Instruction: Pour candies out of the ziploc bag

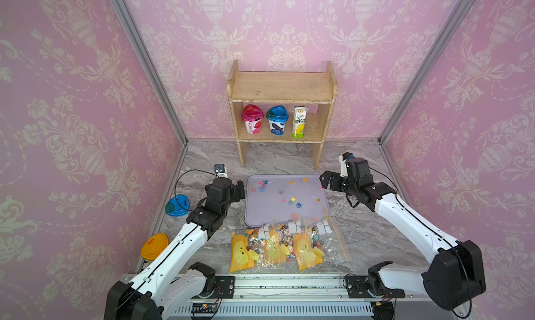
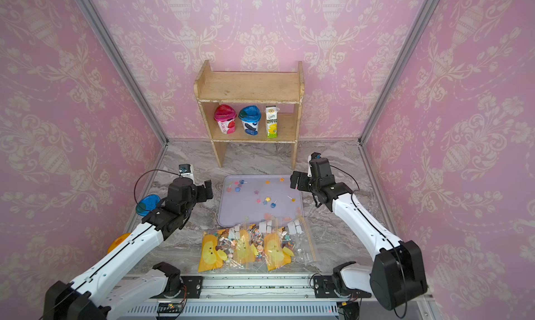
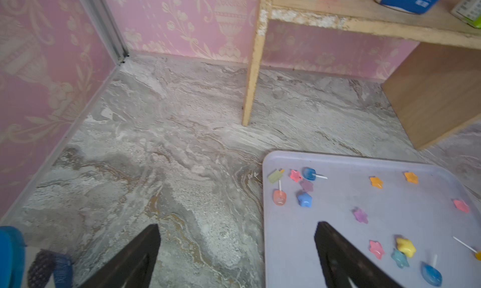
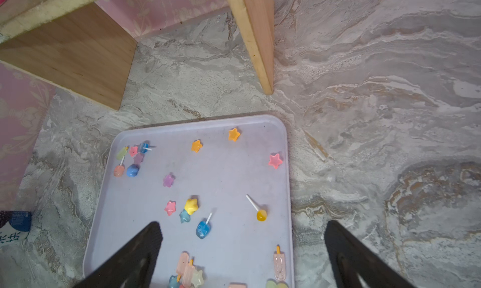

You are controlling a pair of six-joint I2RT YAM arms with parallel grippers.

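Observation:
Several ziploc bags [image 1: 275, 244] of candies and yellow character pieces lie along the table's front edge, below a lilac tray [image 1: 262, 208] scattered with small star and lollipop shapes. My left gripper [image 1: 238, 189] hangs open above the tray's left side, nothing between its fingers. My right gripper [image 1: 328, 180] is open over the tray's back right corner, also empty. In both wrist views the fingers are blurred and far apart, with tray and table beneath.
A wooden shelf [image 1: 281, 77] at the back holds pink and blue cups and a carton [image 1: 298, 122]. Tubs with blue [image 1: 177, 204] and yellow [image 1: 155, 246] lids stand at the left. The marble beside the tray is clear.

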